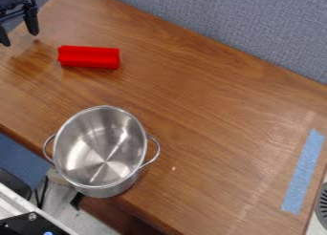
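Observation:
My gripper (18, 32) is at the top left edge of the camera view, open, partly out of frame, with nothing visible between its dark fingers. To its right a red block-like object (88, 57) lies on the wooden table (205, 105), apart from it. A steel pot (102, 148) with two wire handles stands upright at the lower left edge of the table, its inside empty.
A strip of blue tape (301, 172) runs along the right side of the table. A grey padded surface (243, 19) borders the back. The middle and right of the table are clear. Cables lie off the table at bottom left.

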